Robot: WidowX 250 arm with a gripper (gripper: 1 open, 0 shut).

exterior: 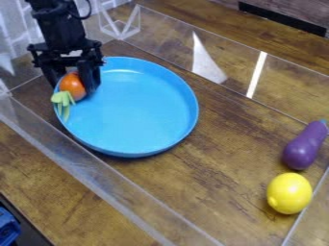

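My black gripper [71, 67] reaches in from the top left, its fingertips around an orange carrot-like toy [71, 86] with pale green leaves at the left rim of a blue plate [135, 110]. Whether the fingers close on the toy is hard to tell.
A purple eggplant [303, 144] and a yellow lemon [290, 193] lie on the wooden table [193, 192] at the right. Clear walls surround the area. A blue object [11, 231] shows at the bottom left corner. The middle right of the table has the purple eggplant on it.
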